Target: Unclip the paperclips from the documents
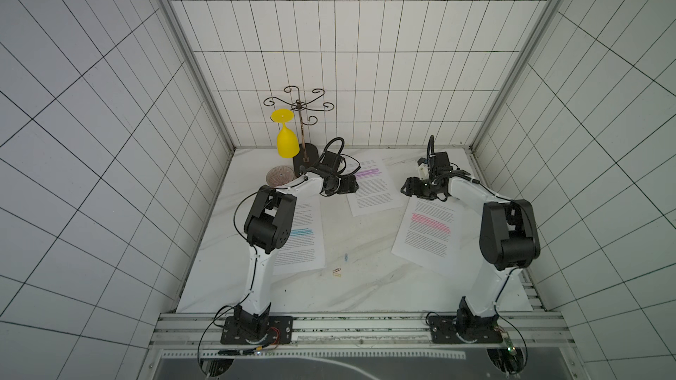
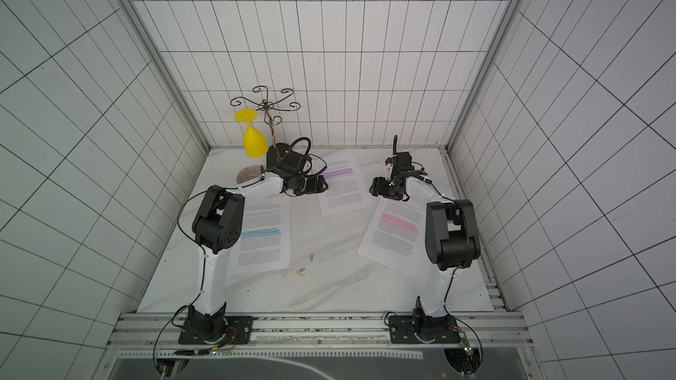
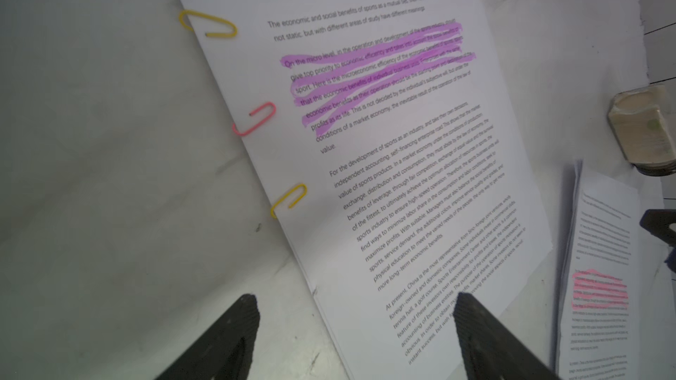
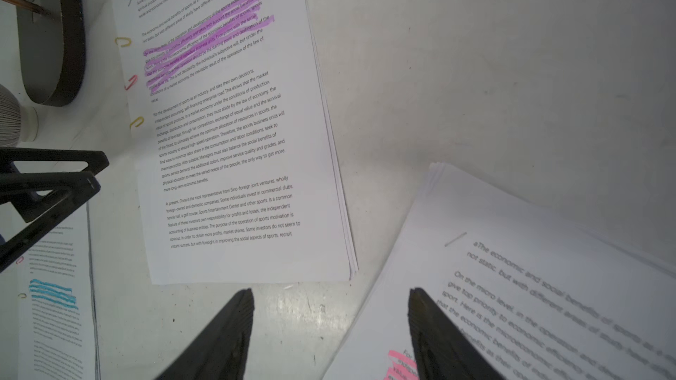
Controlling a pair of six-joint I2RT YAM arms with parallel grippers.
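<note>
The purple-marked document (image 3: 401, 176) carries a yellow clip (image 3: 207, 22), a pink clip (image 3: 255, 118) and another yellow clip (image 3: 288, 199) on its left edge. My left gripper hangs open above it, fingers empty. My right gripper is open between that document and the pink-marked document (image 4: 535, 295), also empty. The blue-marked document (image 4: 52, 323) lies left, with clips on its edge. A few loose clips (image 1: 336, 269) lie at the table's front middle.
At the back left stand a metal stand (image 1: 301, 116) with a yellow glass (image 1: 287, 139) and a round dish (image 1: 274, 174). A beige object (image 3: 637, 119) sits at the right. The front middle is mostly clear.
</note>
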